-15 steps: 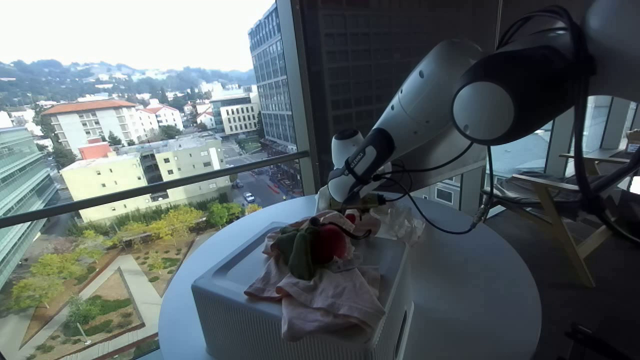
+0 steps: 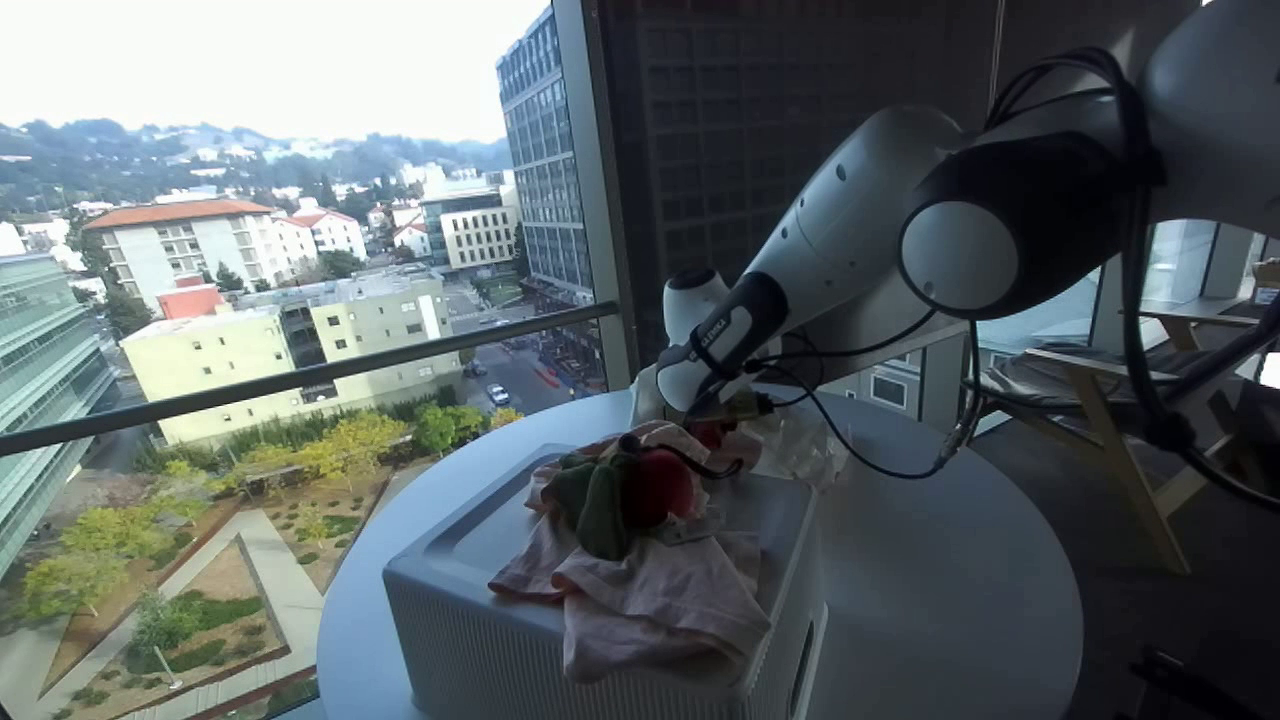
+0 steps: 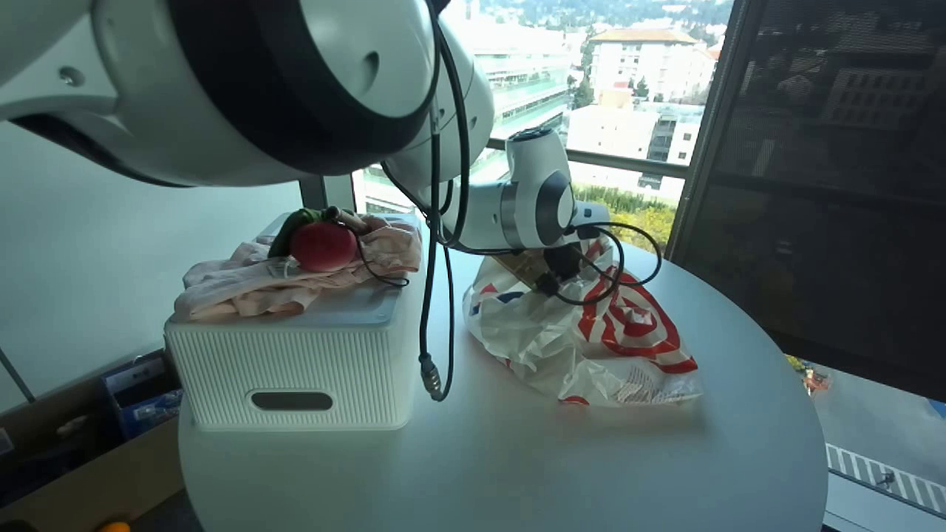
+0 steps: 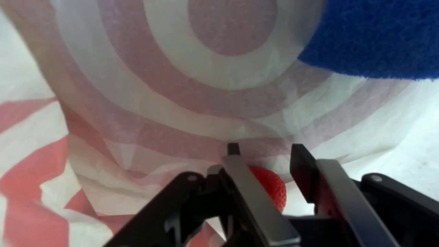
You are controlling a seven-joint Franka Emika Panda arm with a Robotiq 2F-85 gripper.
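Observation:
In the wrist view my gripper stands part open inside or against a white plastic bag (image 4: 33,185) printed with red stripes and rings. Between and beyond its fingers shows a small red rounded object (image 4: 272,187) with a textured surface. A gap is visible between that object and the right finger, and its lower part is hidden. Dark blue fuzzy material (image 4: 382,37) fills the upper right. In exterior view 2 the arm reaches down to the bag (image 3: 567,346), and its fingers are hidden there.
Beside the bag stands a white ribbed box (image 3: 293,372). On it lie a pink cloth (image 3: 239,288), a red round item (image 3: 324,247) and a green item (image 2: 600,504). The front of the round table (image 3: 532,479) is clear. Loose cables hang from the arm.
The arm has come down slightly toward the bag, its forearm and wrist lower than a second ago. The things on the box have not moved.

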